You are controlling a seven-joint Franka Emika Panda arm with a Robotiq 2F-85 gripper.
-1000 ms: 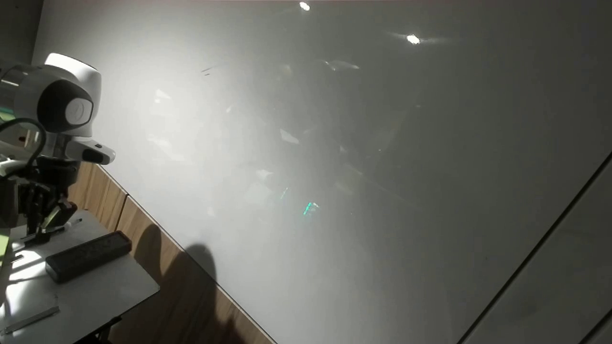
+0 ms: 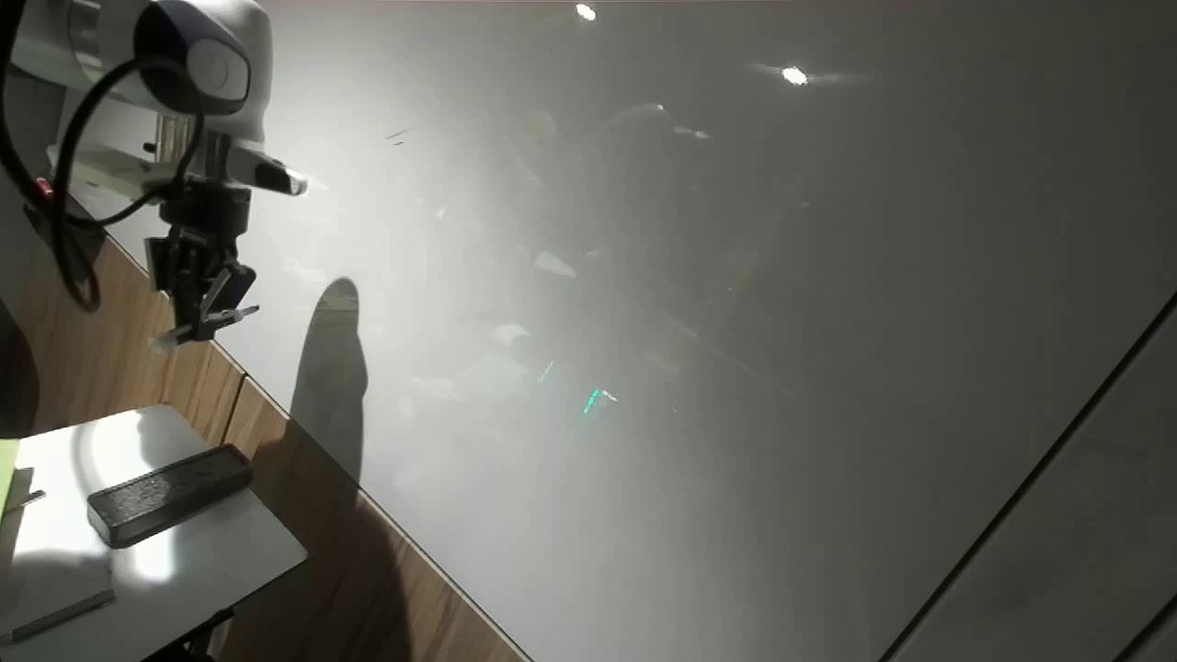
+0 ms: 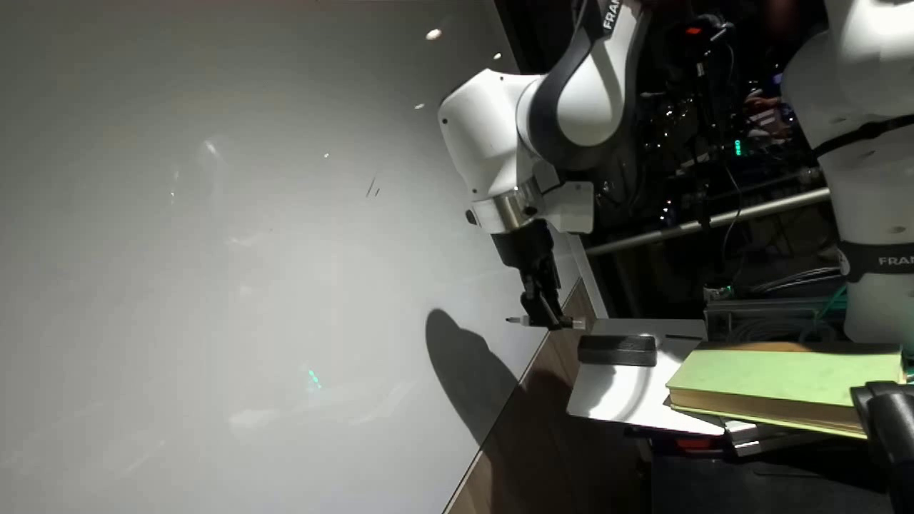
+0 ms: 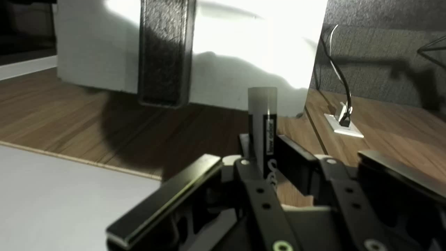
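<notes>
A slim marker with dark lettering stands between the fingers of my gripper, which is shut on it. In the second exterior view the marker's pale end sticks out on one side of the gripper and its tip points left, toward the whiteboard. In the first exterior view the gripper hangs above the small white table, near the whiteboard's lower edge. The marker's tip appears apart from the board, though the exact gap is hard to judge. The fingers hide the marker's middle.
A black eraser lies on the small white table. A green book rests beside it. Wood panelling runs below the whiteboard, with a plugged-in outlet. Short dark strokes mark the board, which is otherwise mostly bare.
My arm has risen from low over the table and moved right, toward the whiteboard, carrying the marker. Its shadow on the board has moved up and left. The eraser has stayed put.
</notes>
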